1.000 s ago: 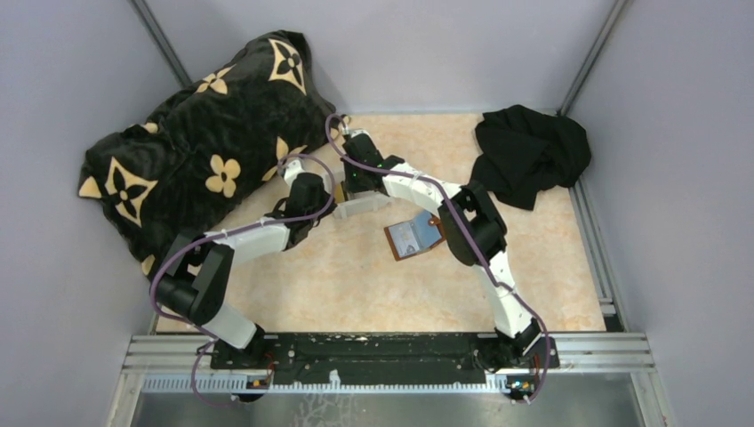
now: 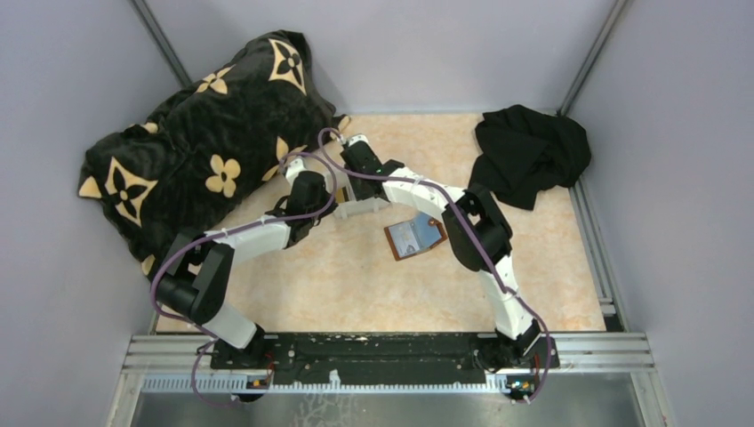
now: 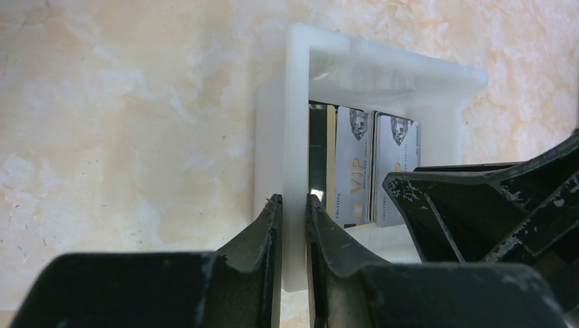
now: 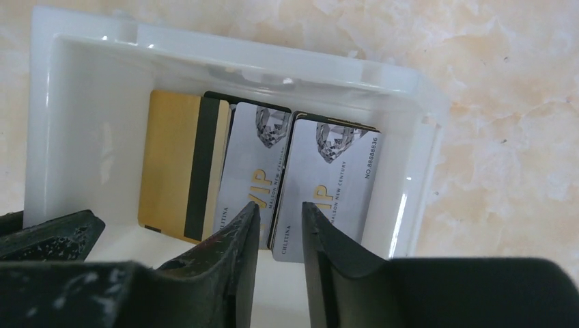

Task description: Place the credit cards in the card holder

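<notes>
In the left wrist view, my left gripper is shut on the wall of a white box [image 3: 296, 89]. Inside the box lie silver VIP cards [image 4: 334, 184] and a gold card [image 4: 167, 164] with a dark stripe. My right gripper is over these cards in the right wrist view, part open, with a gap between its fingers and no card gripped. The brown card holder [image 2: 414, 237], with a blue-grey inside, lies spread flat on the table in front of the box. From the top, the arms hide much of the box.
A dark patterned cushion [image 2: 204, 133] fills the back left. Black cloth [image 2: 533, 151] is heaped at the back right. The front of the table [image 2: 347, 294] is clear.
My right gripper has shifted slightly over the box from where it was about a second ago. The left arm and the card holder stay put.
</notes>
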